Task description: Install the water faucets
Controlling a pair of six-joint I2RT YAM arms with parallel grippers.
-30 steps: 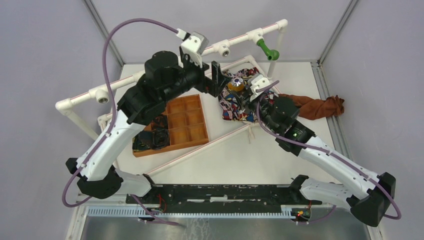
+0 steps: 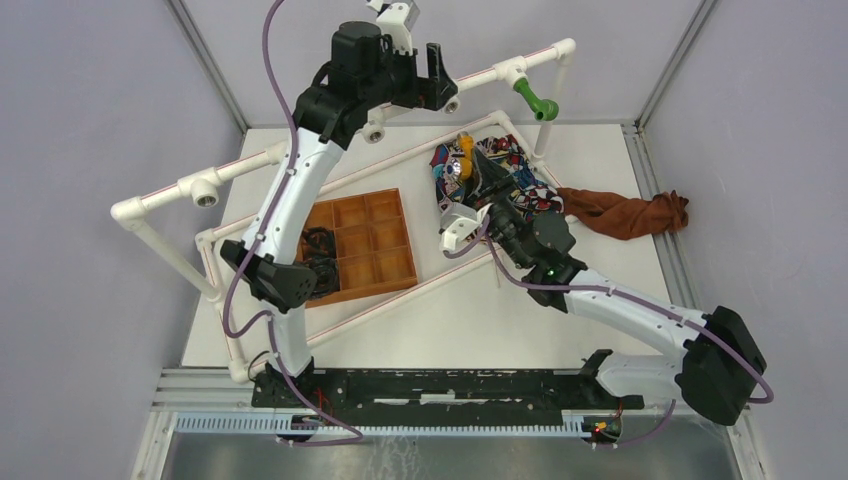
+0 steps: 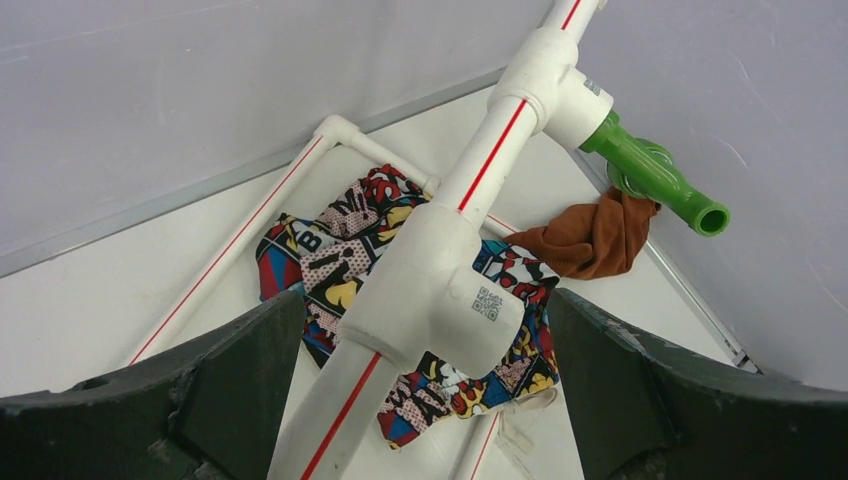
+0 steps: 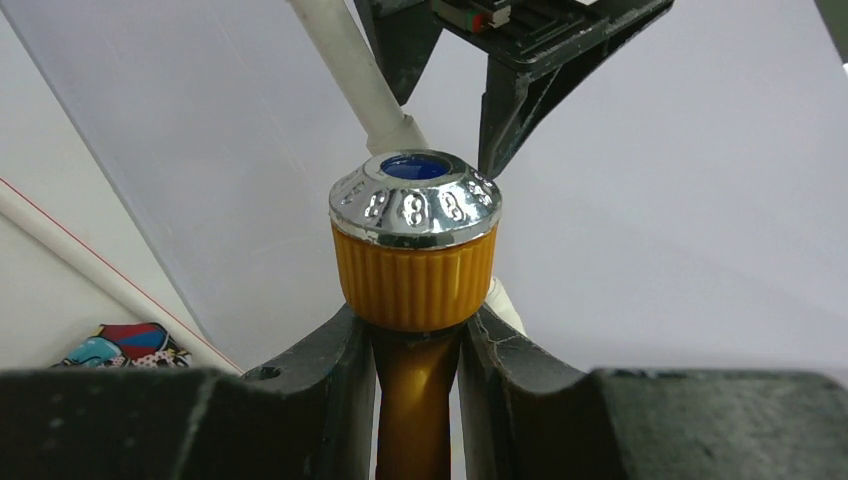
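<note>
My left gripper [image 2: 432, 80] is open at the upper white pipe rail; in the left wrist view a tee fitting [image 3: 420, 290] lies between its spread fingers. A green faucet [image 2: 535, 98] is fitted on the rail's right tee [image 3: 565, 100]. My right gripper [image 2: 472, 172] is shut on an orange faucet [image 4: 415, 275] with a chrome, blue-centred end, held below the rail over the patterned cloth [image 2: 525, 190].
A wooden compartment tray [image 2: 385, 240] with black items sits at centre left. A brown cloth [image 2: 630, 213] lies on the right. A lower pipe frame [image 2: 370, 315] crosses the board, whose front area is clear.
My left arm has swung up and forward to the upper rail. My right gripper, with the orange faucet, has moved left and the faucet has turned.
</note>
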